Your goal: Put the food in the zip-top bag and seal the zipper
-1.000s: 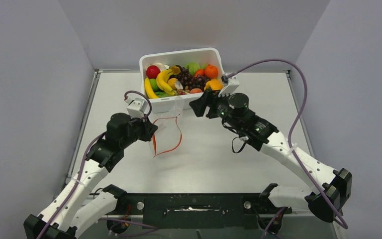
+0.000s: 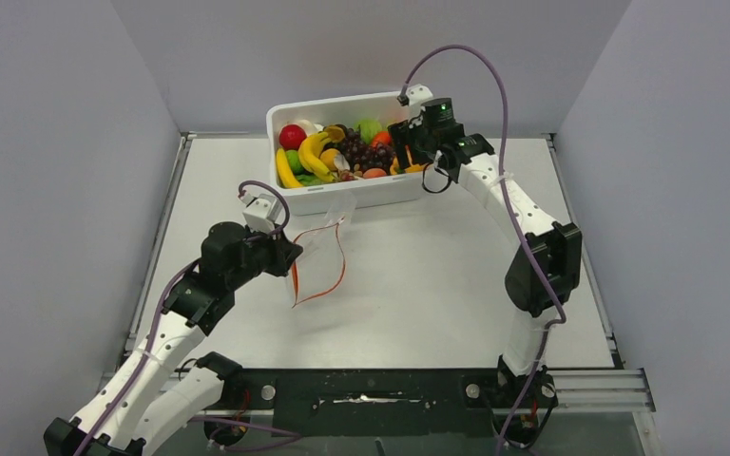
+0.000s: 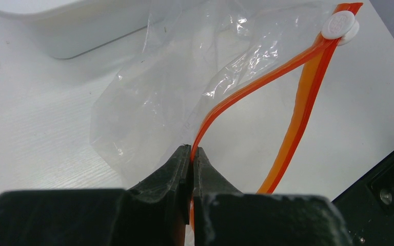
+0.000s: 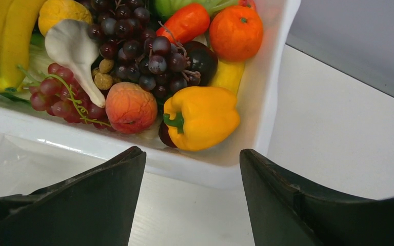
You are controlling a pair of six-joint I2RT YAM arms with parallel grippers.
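Note:
A clear zip top bag with an orange zipper rim (image 3: 246, 92) hangs above the table, its mouth spread wide. My left gripper is shut on one side of that rim. The white slider (image 3: 338, 24) sits at the rim's far corner. No food shows inside the bag. At the back, a white bin (image 2: 352, 195) holds the food. Over its right end is my right gripper, open with nothing between its fingers. Just beyond its fingertips in the right wrist view lies a yellow bell pepper (image 4: 205, 118), near the bin's corner, beside a peach (image 4: 131, 107).
Also in the bin are bananas (image 2: 312, 152), dark grapes (image 4: 133, 46), red grapes (image 4: 56, 97), garlic (image 4: 74, 48) and an orange fruit (image 4: 236, 33). The bin's wall stands close behind the bag. Table space (image 2: 437, 285) to the right of the bag is clear.
My right gripper has travelled back and up from beside the bag to above the bin's right end. The left arm and the bag have shifted only slightly.

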